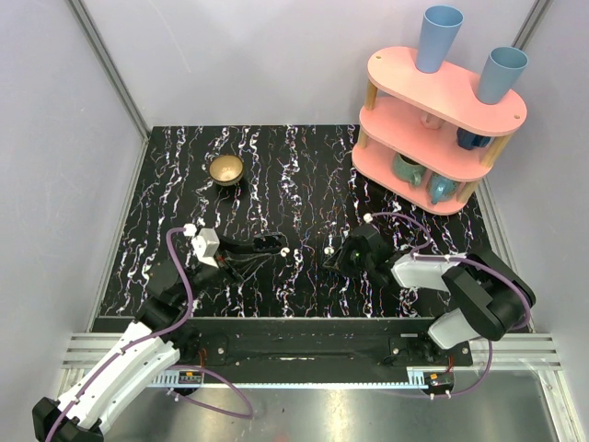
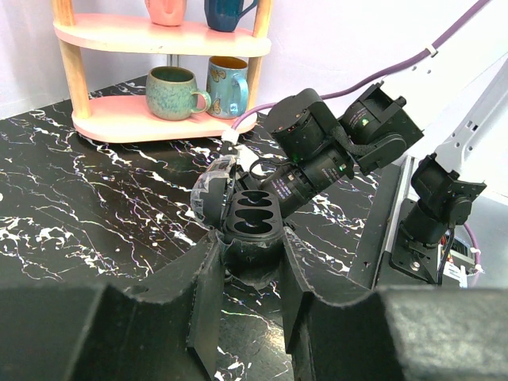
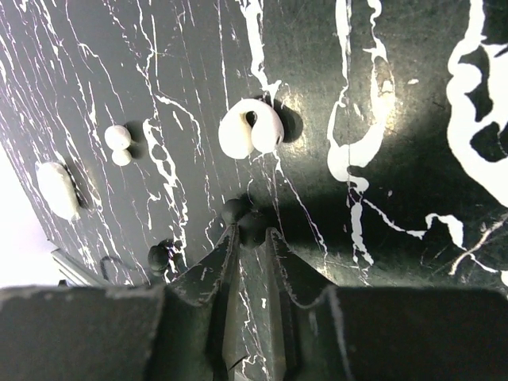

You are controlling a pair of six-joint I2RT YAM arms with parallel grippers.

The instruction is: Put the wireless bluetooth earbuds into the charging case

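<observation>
The black charging case (image 2: pixel 255 213) has round wells on its upper face and is held up at left of centre, my left gripper shut on its lower part. In the top view the case (image 1: pixel 269 243) sits above the table. Low over the table, my right gripper has its fingertips close together at a small dark rounded piece, apparently an earbud (image 3: pixel 236 210); whether they clamp it cannot be made out. A white C-shaped earbud (image 3: pixel 252 129) lies just beyond them. The top view shows the right gripper (image 1: pixel 326 267) beside this area.
Farther off in the right wrist view lie a small white piece (image 3: pixel 117 144), a white oblong piece (image 3: pixel 57 190) and a dark piece (image 3: pixel 159 256). A brown bowl (image 1: pixel 226 169) stands at the back left, a pink shelf (image 1: pixel 423 134) with cups at the back right. The back middle is clear.
</observation>
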